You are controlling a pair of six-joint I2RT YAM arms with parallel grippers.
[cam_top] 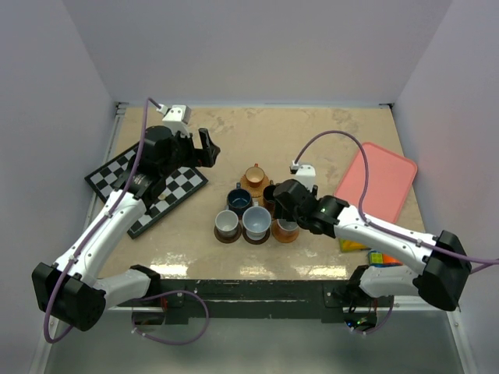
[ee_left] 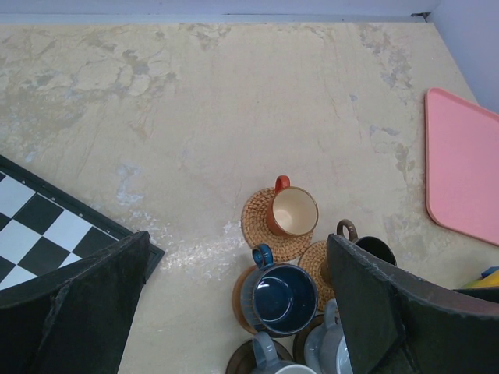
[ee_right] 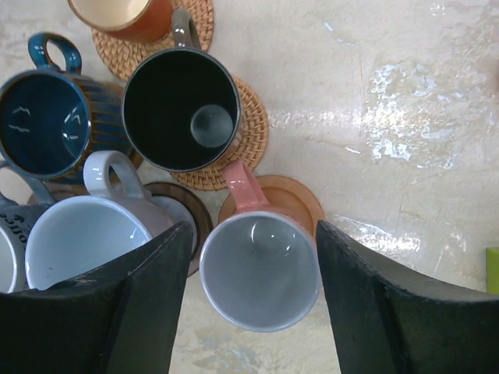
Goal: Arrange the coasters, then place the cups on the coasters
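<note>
In the right wrist view a pink cup (ee_right: 261,269) with a pale inside stands on a tan coaster (ee_right: 299,196), its handle pointing away. My right gripper is open, one finger on either side of that cup; contact cannot be told. Other cups on coasters crowd close by: a dark cup (ee_right: 181,109), a navy cup (ee_right: 47,125), a pale lilac cup (ee_right: 90,238) and an orange-handled cup (ee_left: 292,212). Far from them at the left, my left gripper (cam_top: 207,148) hangs open, with nothing between its fingers. A white cup (cam_top: 227,224) sits at the group's front left.
A black-and-white checkered board (cam_top: 175,187) lies on the left, partly below my left arm. At the right rests a pink tray (cam_top: 378,183), with colourful items (cam_top: 382,259) near the front corner. The table's back and front left are bare.
</note>
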